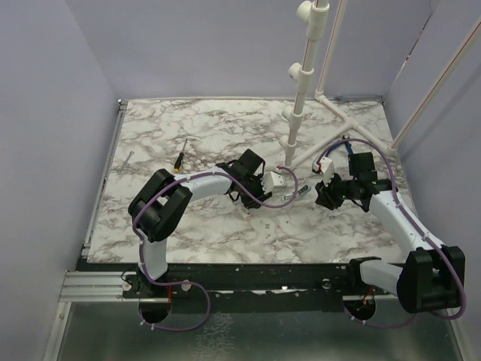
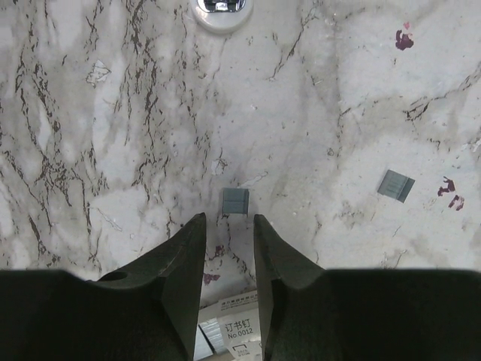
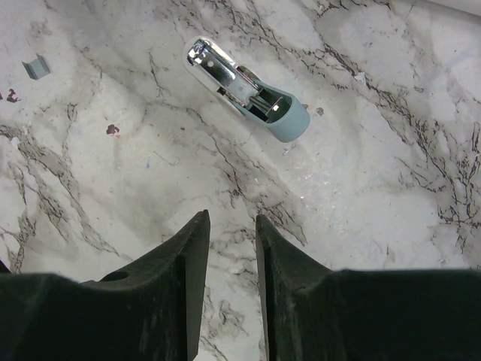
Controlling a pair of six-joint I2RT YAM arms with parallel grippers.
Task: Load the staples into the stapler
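The stapler, grey-blue and silver with its mechanism showing, lies on the marble table between my grippers; its rounded end (image 2: pixel 222 19) shows at the top of the left wrist view. My left gripper hangs part open just short of a small grey staple strip (image 2: pixel 235 201), nothing visibly between its fingers. A second strip (image 2: pixel 397 186) lies to its right. A paper staple box (image 2: pixel 234 331) is partly hidden beneath the left fingers. My right gripper is part open and empty over bare table, on the near side of the stapler.
A white pipe frame (image 1: pixel 334 135) stands at the back right. A yellow-black screwdriver (image 1: pixel 179 159) and a thin metal tool (image 1: pixel 126 160) lie at the left. The front of the table (image 1: pixel 207 233) is largely clear.
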